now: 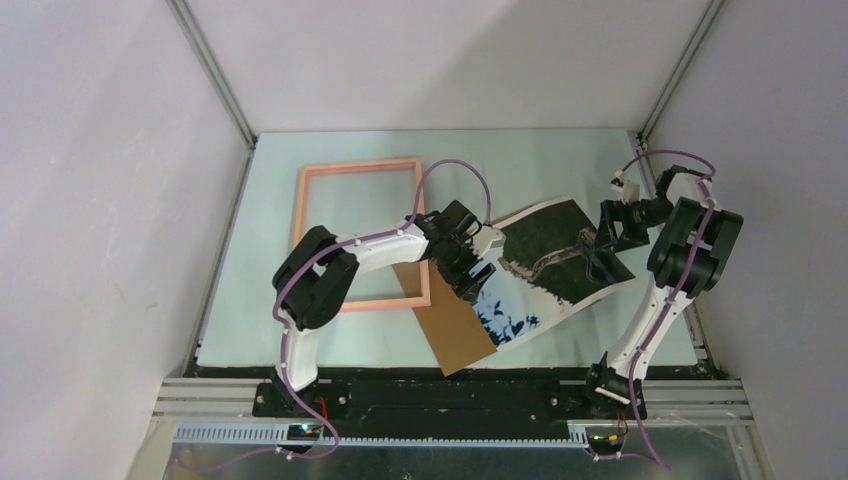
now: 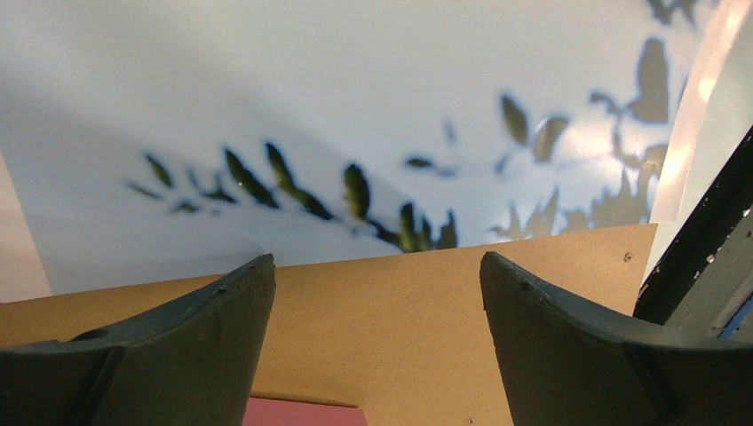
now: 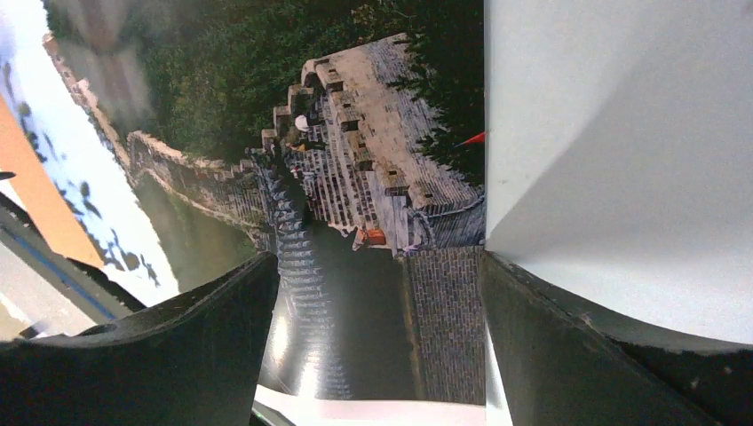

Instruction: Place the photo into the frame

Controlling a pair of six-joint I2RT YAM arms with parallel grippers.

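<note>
The photo (image 1: 545, 250), a landscape with a stone wall, lies on a brown board (image 1: 455, 335) right of the empty pinkish frame (image 1: 360, 166). My left gripper (image 1: 476, 284) is over the photo's left end. In the left wrist view its fingers (image 2: 222, 328) stand apart above the board, beside the edge of the photo (image 2: 355, 106), with nothing between them. At the far right end, my right gripper (image 1: 614, 245) stands open over the photo. The right wrist view shows one right finger (image 3: 533, 328) at the photo's edge; contact is hard to tell.
The frame's right bar (image 1: 420, 185) lies over part of the board, and my left arm (image 1: 380, 252) crosses it. Pale table (image 1: 520, 165) is free behind the photo. A dark gap (image 1: 450, 400) runs along the table's front edge.
</note>
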